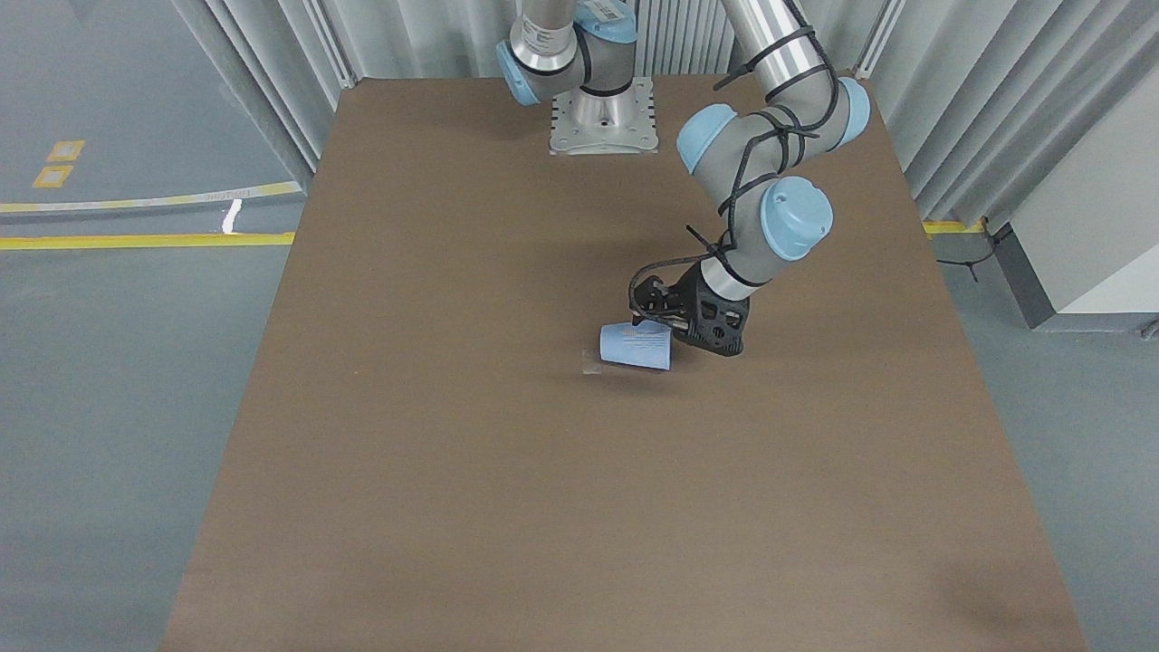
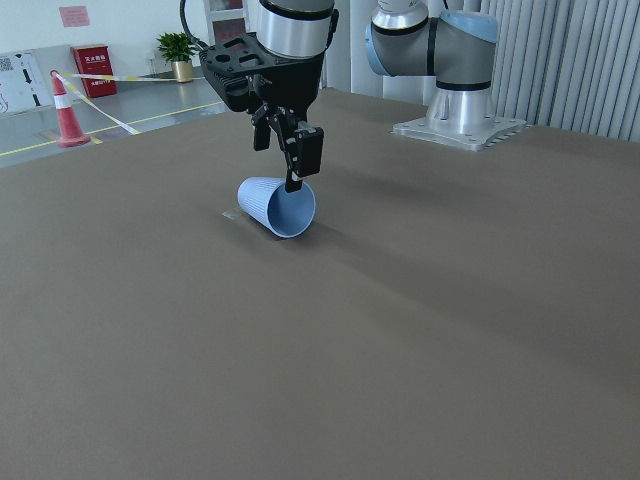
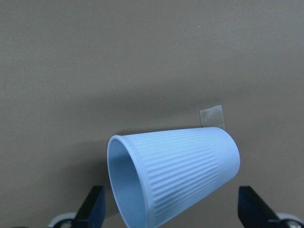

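A light blue ribbed cup (image 1: 635,346) lies on its side on the brown table (image 1: 456,456), beside a small piece of clear tape (image 3: 212,117). My gripper (image 2: 278,155) hangs low just over the cup in the left view, its fingers apart with nothing between them, near the cup's open mouth. In the wrist view the cup (image 3: 180,171) sits between and ahead of the two open fingertips, its mouth toward the lower left.
My own arm (image 1: 603,125) stands at the back of the table. The rest of the tabletop is bare. In the left view a cone (image 2: 69,120) stands on the floor beyond.
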